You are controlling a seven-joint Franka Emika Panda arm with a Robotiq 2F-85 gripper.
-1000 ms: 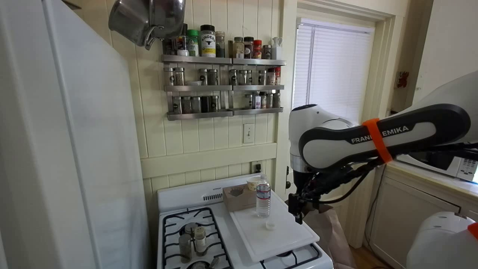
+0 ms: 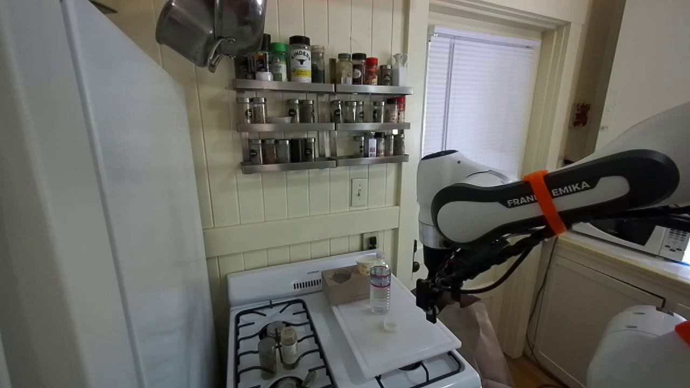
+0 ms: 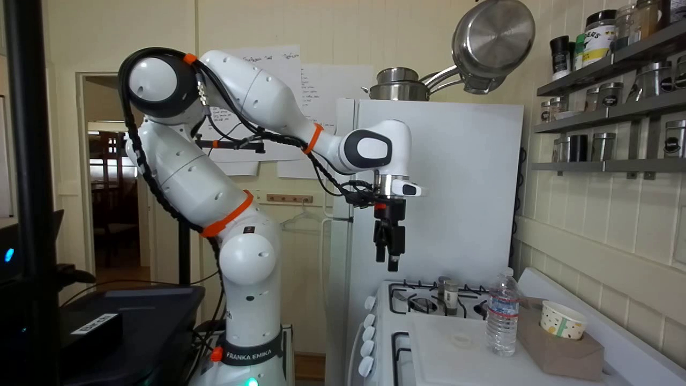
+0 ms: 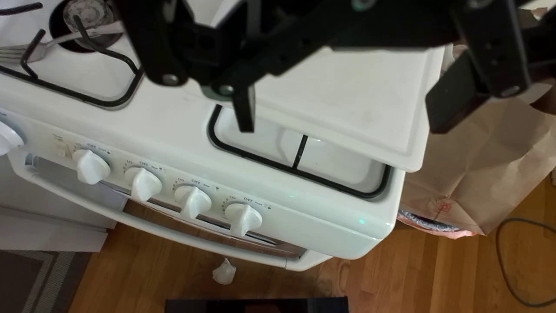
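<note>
My gripper is open, its two black fingers wide apart with stove, board, a paper bag and the wooden floor visible below. In exterior view 2 the gripper hangs pointing down above the front of the stove, clear of everything on it. A white cutting board covers the right burners. On it stand a clear water bottle with a red and blue label and a small, pale ring-like item. Behind the bottle, a patterned paper cup rests on a brown cardboard box.
Spice jars stand on the left burner grates, and a fork lies there. Knobs line the stove front. A paper bag stands beside the stove. Wall shelves and a hanging pot are higher up.
</note>
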